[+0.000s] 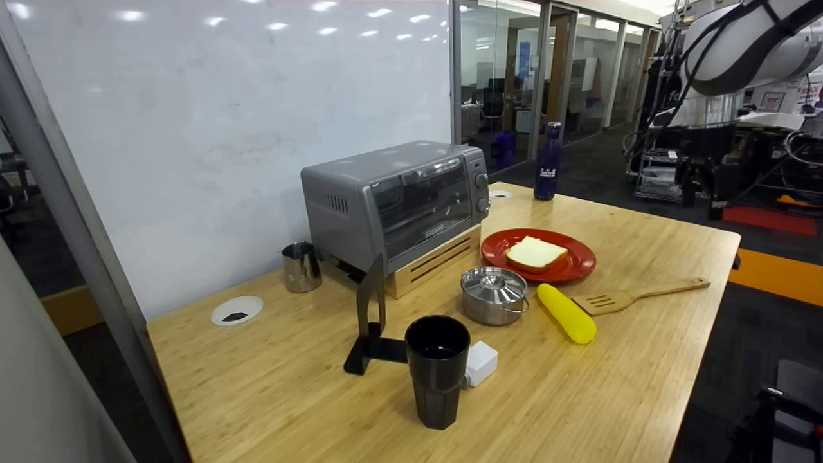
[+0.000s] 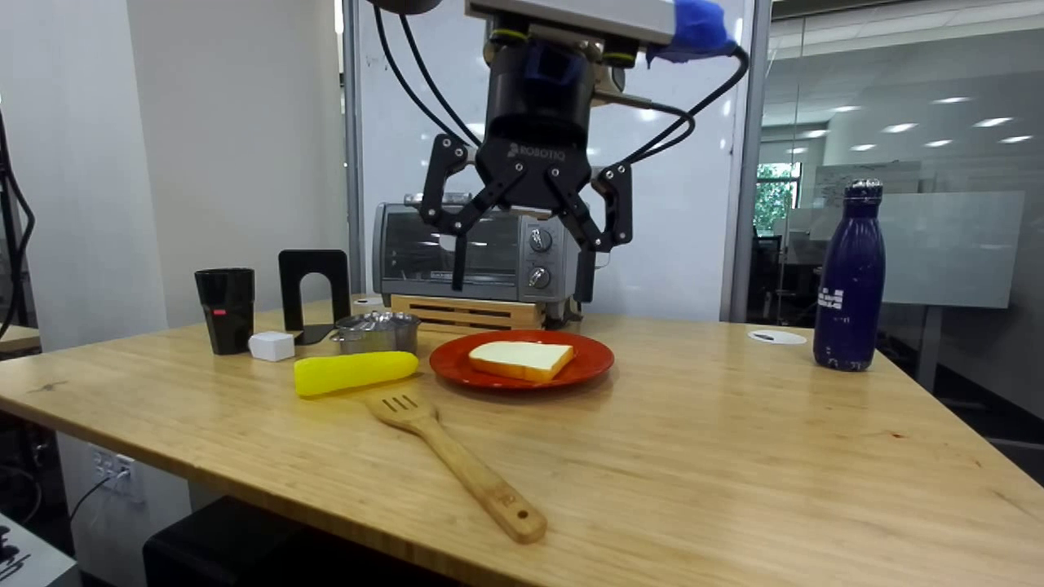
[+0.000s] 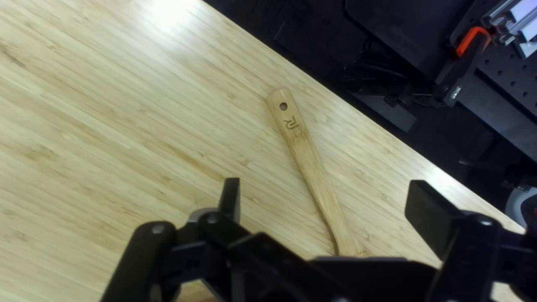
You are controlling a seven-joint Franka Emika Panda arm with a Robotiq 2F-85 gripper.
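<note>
My gripper (image 2: pixel 521 284) stands open above the table, its fingers wide apart and nothing between them. In the wrist view a wooden spatula (image 3: pixel 317 173) lies flat below, its handle running between the two fingertips and its slotted head hidden by the gripper body. The whole spatula (image 2: pixel 457 455) shows in exterior view 2, handle toward the near edge. Past its head are a yellow oblong object (image 2: pixel 354 372) and a red plate (image 2: pixel 455 364) with a slice of bread (image 2: pixel 524 358) on it.
Behind the plate sits a grey toaster oven (image 1: pixel 386 200) on a wooden slatted base. A lidded steel pot (image 1: pixel 494 297), black cup (image 1: pixel 438 370), white block (image 1: pixel 481 363) and black stand (image 1: pixel 372 308) occupy one side. A blue bottle (image 2: pixel 848 284) stands opposite; the table between is otherwise clear.
</note>
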